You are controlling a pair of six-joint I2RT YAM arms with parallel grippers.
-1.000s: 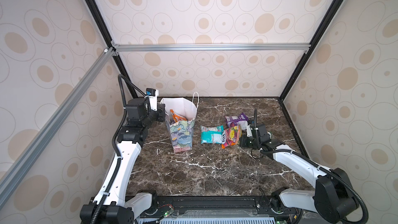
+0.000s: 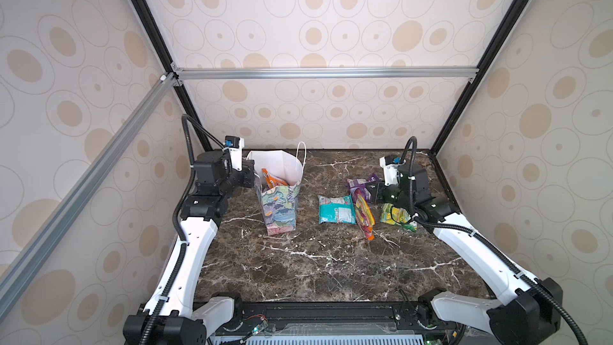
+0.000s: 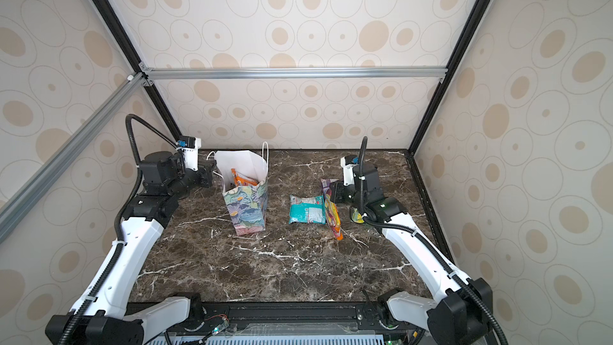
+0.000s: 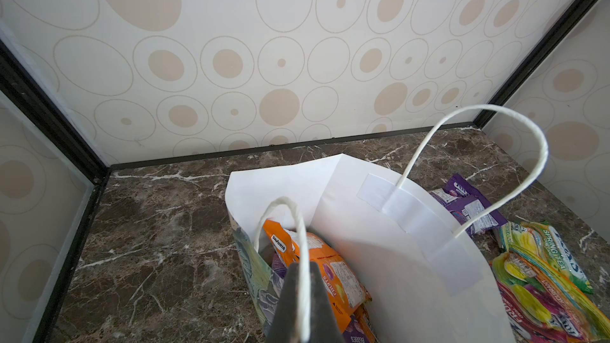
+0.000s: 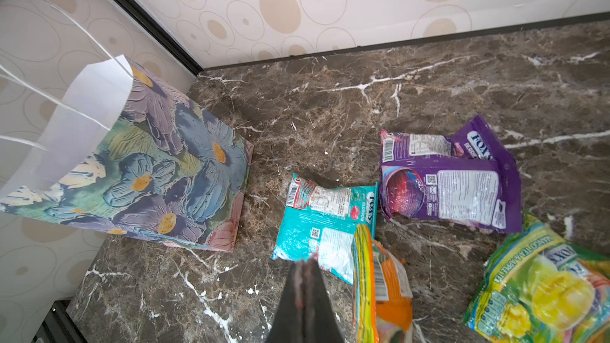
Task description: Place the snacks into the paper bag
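Note:
The floral paper bag [image 2: 279, 207] stands left of centre, an orange snack [image 4: 327, 266] inside. My left gripper [image 2: 247, 175] is shut at the bag's left rim, a white handle in front of its fingers in the left wrist view. My right gripper [image 2: 374, 191] hangs shut above the snacks, nothing visible between its fingers. Below it lie a teal packet [image 5: 317, 222], a purple packet [image 5: 457, 190], a yellow-orange packet [image 5: 384, 285] and a green packet [image 5: 540, 279].
Bare marble tabletop [image 2: 306, 262] is clear in front and behind the snacks. Patterned walls and black frame rails enclose the workspace.
My right gripper has risen and moved back. The yellow-orange packet has shifted and turned upright lengthwise in view; the teal packet sits slightly further right. The left arm is still.

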